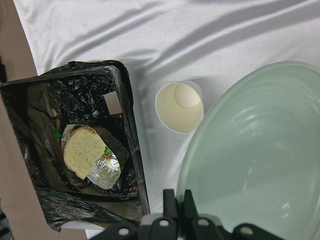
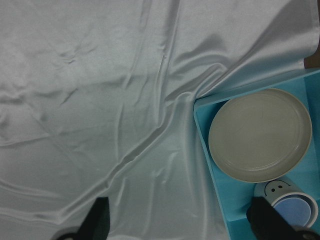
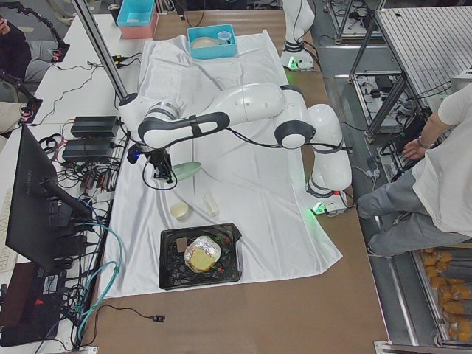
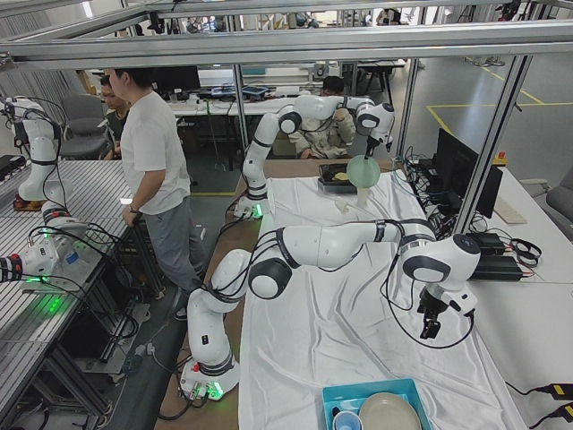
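Observation:
My left gripper is shut on the rim of a pale green plate (image 1: 257,150), held above the cloth and tilted in the camera right view. A black bin-lined tray (image 3: 169,262) holds foil (image 1: 102,175) with bread (image 1: 80,152) on it. A white cup (image 3: 179,209) stands beside the tray, and a small pale item (image 3: 210,205) lies near it. My right gripper (image 4: 431,318) is open over bare cloth, beside a blue bin (image 2: 234,186) holding a beige plate (image 2: 260,135) and a smiley mug (image 2: 295,210).
The middle of the white cloth (image 4: 313,313) is clear. A monitor (image 3: 33,214) and cables line one side. A person (image 4: 157,170) stands at the other side, beside the arms' bases.

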